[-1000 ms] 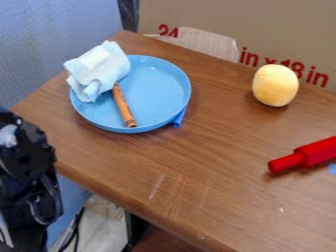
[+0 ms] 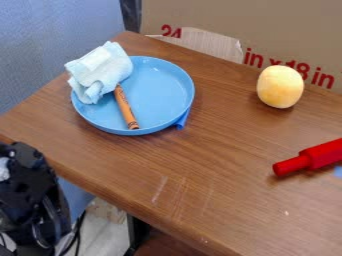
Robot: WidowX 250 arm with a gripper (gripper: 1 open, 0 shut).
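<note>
A light blue plate (image 2: 160,90) sits at the left of the wooden table, holding a pale crumpled cloth (image 2: 98,68) on its left side and an orange-brown stick (image 2: 126,108). A yellow round object (image 2: 279,86) stands at the back right, and a red cylindrical object (image 2: 307,159) lies at the right edge, partly out of view. At the lower left, off the table's edge, part of the dark robot arm shows; whether its gripper is open or shut cannot be told.
The middle and front of the table (image 2: 201,190) are clear. A cardboard panel (image 2: 241,25) stands along the back. A small blue item shows just under the plate's right rim.
The dark arm at the lower left has shifted slightly over the last second. The objects on the table have not moved.
</note>
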